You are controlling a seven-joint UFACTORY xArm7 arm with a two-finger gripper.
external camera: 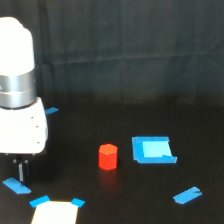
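A small red block sits by itself on the dark tabletop, near the middle of the view. My white arm comes down at the left edge, and its gripper hangs to the left of the block, well apart from it. The fingers are dark against the dark table, so their opening is hard to make out. No object shows between them. A pale square framed with blue tape lies to the right of the block.
At the bottom, a cream-coloured square has blue tape at its corners. Blue tape strips lie at the lower right and beneath my gripper. Around the red block the table is clear.
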